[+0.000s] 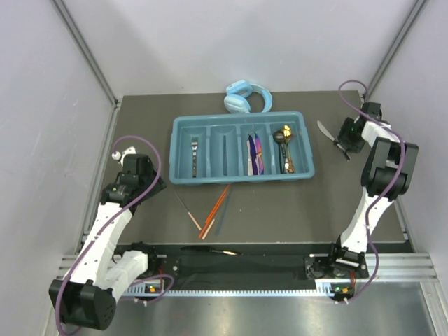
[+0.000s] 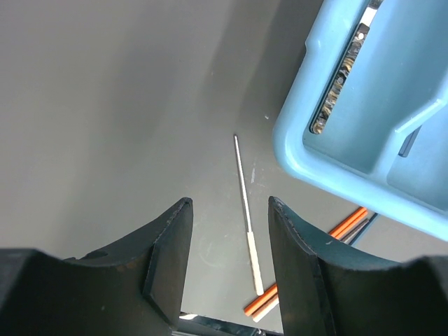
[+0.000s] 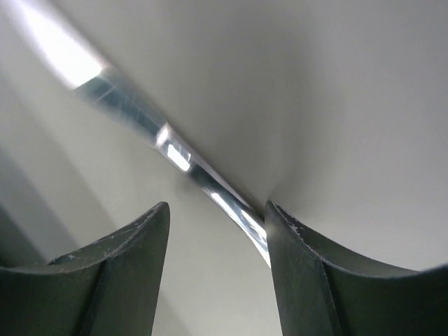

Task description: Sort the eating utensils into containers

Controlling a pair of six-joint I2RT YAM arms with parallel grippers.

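Note:
A silver knife [image 1: 325,131] lies on the table's right side. My right gripper is open over it, the shiny handle [image 3: 203,178] running between the fingers to the right fingertip. My left gripper stands open and empty at the table's left, above a thin chopstick [image 2: 245,210]. Orange and wooden chopsticks [image 1: 213,213] lie in front of the blue compartment tray [image 1: 242,178], which holds a fork [image 1: 194,157], a narrow dark utensil, purple-handled knives [image 1: 253,157], dark spoons [image 1: 279,140] and gold spoons [image 1: 288,150].
Light-blue headphones [image 1: 238,101] lie behind the tray. The table [image 1: 308,210] is clear at front right. Walls close in both sides and the back.

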